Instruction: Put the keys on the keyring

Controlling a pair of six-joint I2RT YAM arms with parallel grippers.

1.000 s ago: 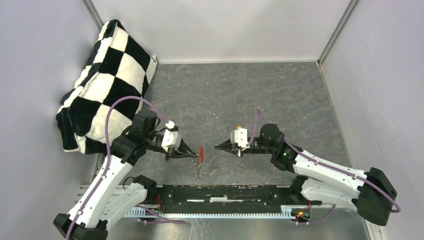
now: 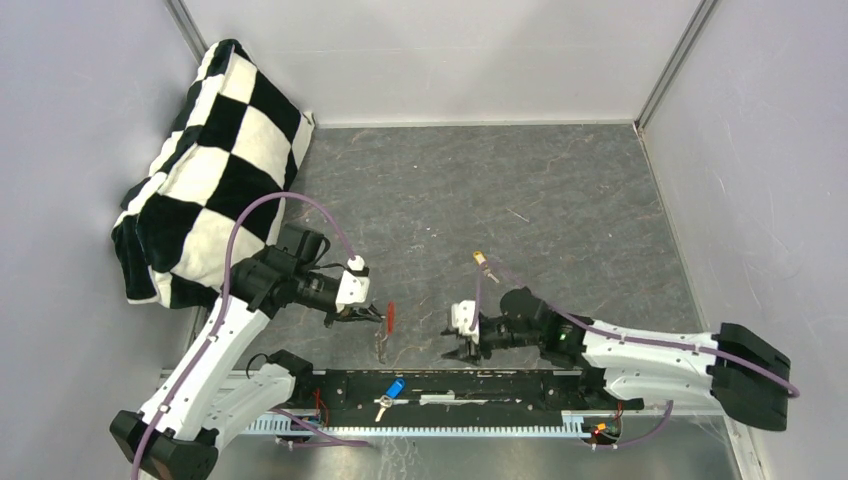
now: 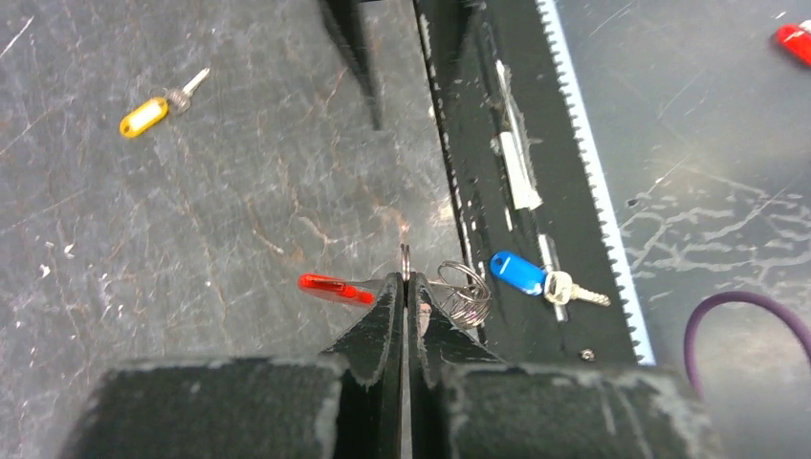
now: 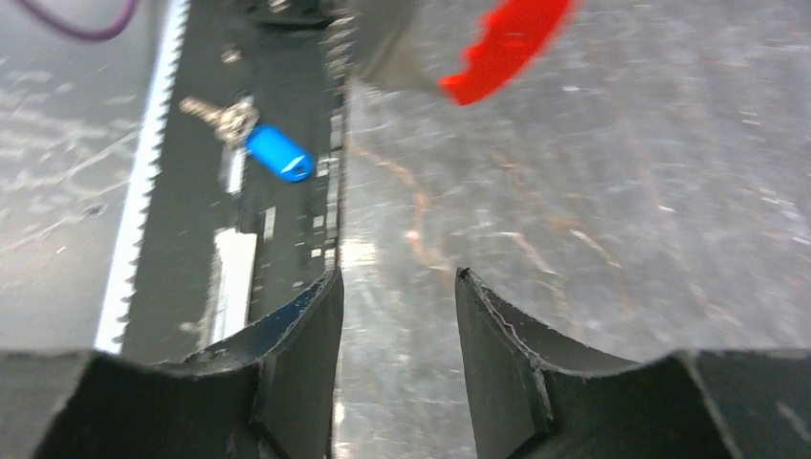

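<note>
My left gripper is shut on the keyring, a coiled metal ring point(image 3: 464, 296) with a red tag point(image 3: 335, 287), held in the air. A key with a blue tag lies below on the dark strip along the front edge, also seen in the right wrist view with its blue tag point(image 4: 279, 153). A key with a yellow tag point(image 3: 143, 117) lies on the grey floor behind. My right gripper is open and empty, to the right of the held keyring and pointing downward toward the front strip.
A checkered cushion point(image 2: 215, 160) fills the left side. Pale walls surround the floor. The back of the grey floor point(image 2: 480, 190) is clear. A black strip with a white toothed rail point(image 2: 500, 425) runs along the front.
The blue-tagged key has appeared on the front strip, absent a second ago. My right gripper has lowered, tilted and opened; the left gripper with the keyring has shifted slightly left.
</note>
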